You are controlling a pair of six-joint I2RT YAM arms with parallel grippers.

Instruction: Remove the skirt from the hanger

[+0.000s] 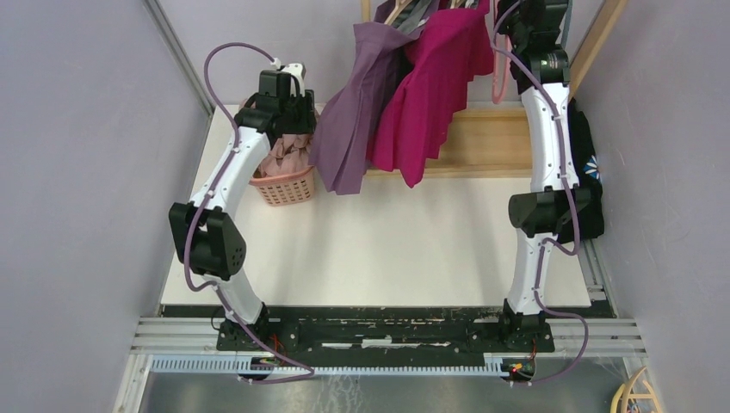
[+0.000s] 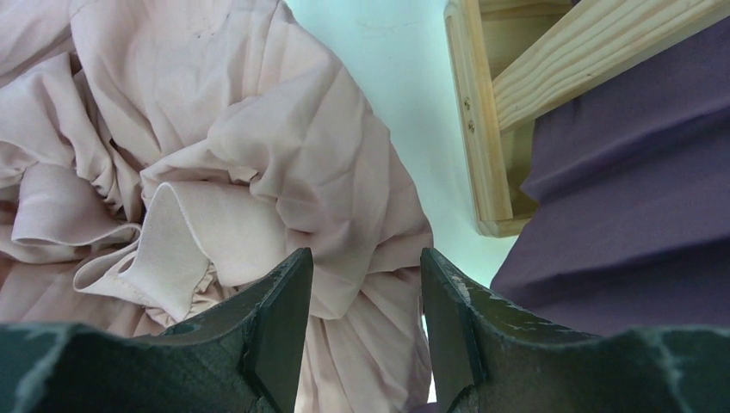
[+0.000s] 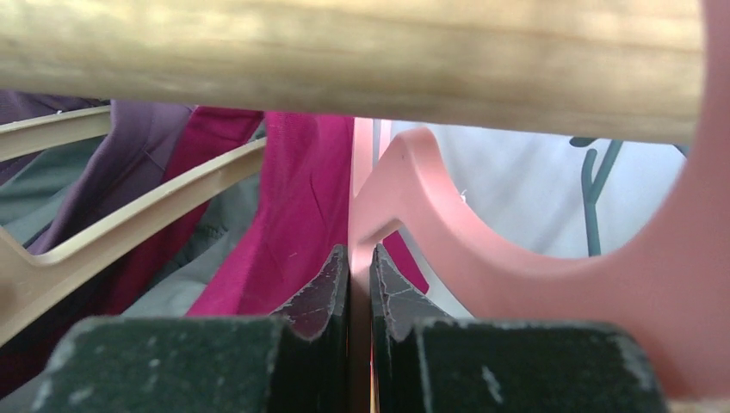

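Observation:
A pale pink cloth, seemingly a skirt (image 2: 258, 138), lies crumpled in the pink basket (image 1: 291, 189) at the left. Over it my left gripper is part open, fingers spread, with no cloth pinched at the visible tips. At the upper right, my right gripper is shut on a pink hanger (image 3: 534, 284); the hanger's bar runs between the fingertips, close beneath the wooden rod (image 3: 361, 60). No garment shows on the visible part of this hanger. In the top view the right fingertips are hidden at the upper edge.
A purple skirt (image 1: 357, 112) and a magenta skirt (image 1: 439, 95) hang from the rack between my arms, the purple one close to the left gripper. A black cloth bag (image 1: 587, 189) lies by the right arm. The front of the white table (image 1: 387, 249) is clear.

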